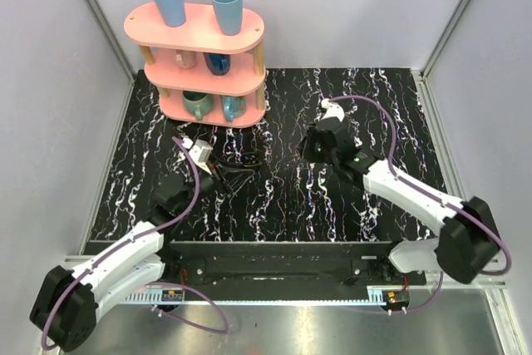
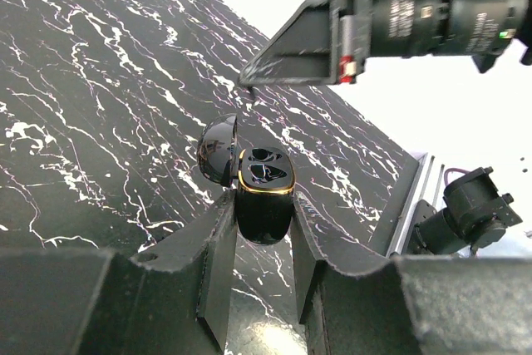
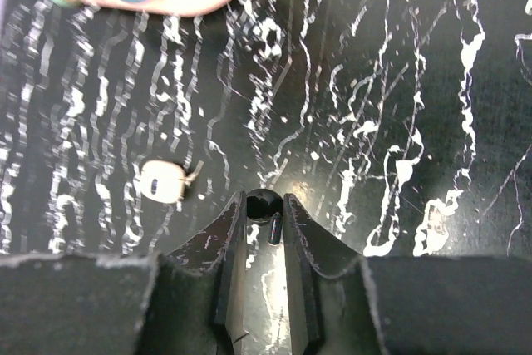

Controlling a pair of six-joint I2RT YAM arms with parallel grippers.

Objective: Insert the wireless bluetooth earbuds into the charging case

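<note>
In the left wrist view my left gripper is shut on the black charging case [image 2: 264,209], held upright with its lid [image 2: 216,151] open to the side and gold trim round its top. My right gripper is shut on a black earbud [image 3: 274,230], its stem showing at the fingertips. In the top view the left gripper [image 1: 241,168] with the case is left of centre, and the right gripper [image 1: 307,149] is to its right, apart from it. In the left wrist view the right gripper hangs above and beyond the case.
A pink three-tier shelf [image 1: 192,35] with cups and mugs stands at the back left. The black marble-patterned table [image 1: 283,222] has clear room in the middle and front. A small white object [image 3: 162,180] shows blurred in the right wrist view.
</note>
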